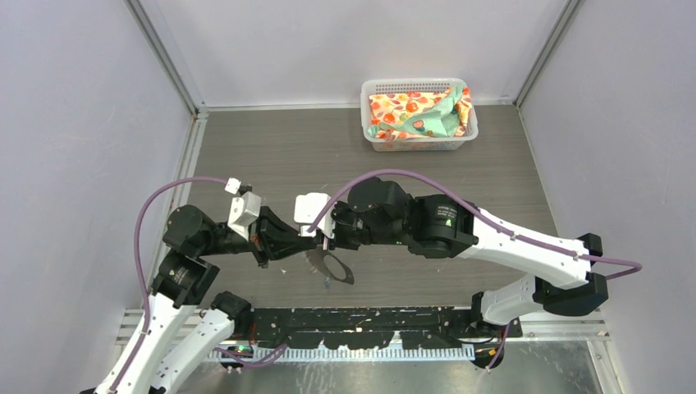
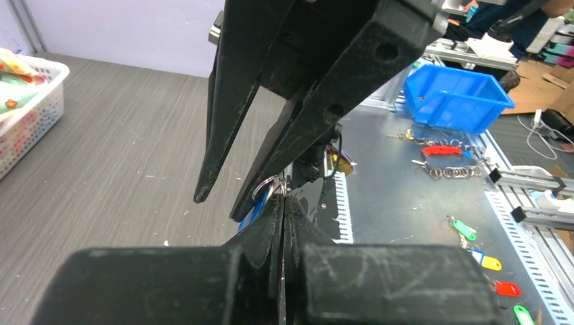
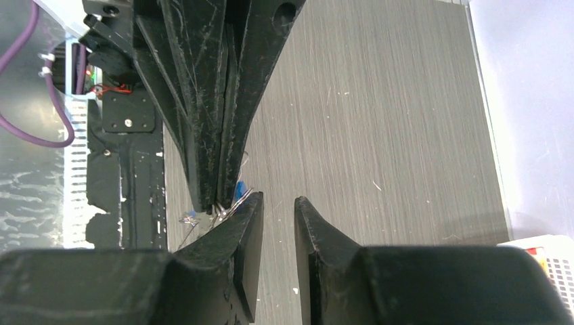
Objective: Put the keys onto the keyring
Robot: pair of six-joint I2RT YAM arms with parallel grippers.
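In the top view my left gripper (image 1: 292, 240) and right gripper meet over the middle of the floor. In the left wrist view a metal ring (image 2: 267, 184) and a blue key tag (image 2: 250, 217) are at my left gripper's tips, which are shut on the ring. My right gripper stands part open just above, its fingers both to one side of the ring. In the right wrist view the ring (image 3: 242, 202) and blue tag (image 3: 240, 189) are partly hidden by fingers. I cannot tell whether a key is on the ring.
A white basket (image 1: 418, 144) with patterned cloth stands at the back right. The floor around the grippers is clear. The left wrist view also shows a blue bin (image 2: 454, 101) and several loose keys and rings on a metal surface outside the workspace.
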